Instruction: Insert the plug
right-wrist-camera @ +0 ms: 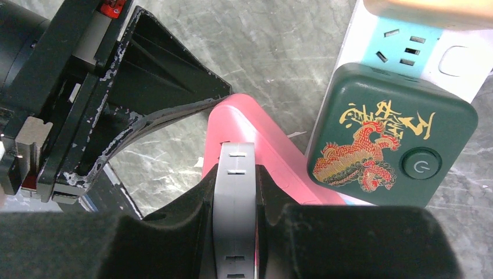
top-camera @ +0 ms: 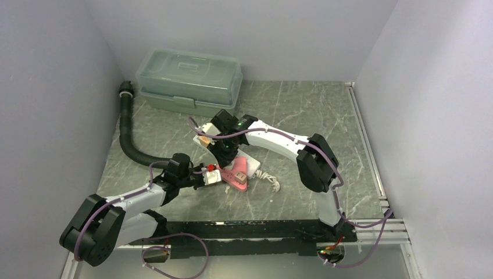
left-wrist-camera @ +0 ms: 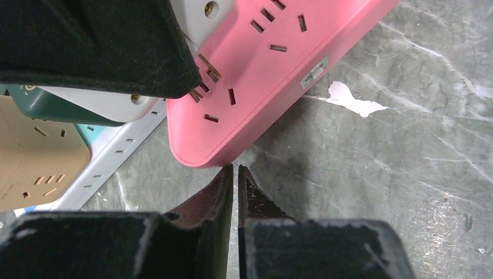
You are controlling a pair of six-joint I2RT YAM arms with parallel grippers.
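Note:
In the left wrist view, a pink power strip [left-wrist-camera: 256, 70] lies on the table, its rounded end near my left gripper. That gripper is shut, with its fingertips close against the strip's end and nothing visible between them. My right gripper stands over the strip, shut on a white plug [right-wrist-camera: 234, 209], with a finger along each side. The plug [left-wrist-camera: 200, 14] is partly hidden by a black right finger [left-wrist-camera: 104, 46] in the left wrist view. Its metal prongs show at the strip's slots; how deep they sit I cannot tell.
Beside the pink strip is a white strip [top-camera: 254, 165] carrying a dark green adapter [right-wrist-camera: 389, 136] and a tan block. A beige block [top-camera: 240, 177] sits on the pink strip. A coiled white cord [top-camera: 270, 181] lies to its right. Behind stands a green box [top-camera: 189, 81].

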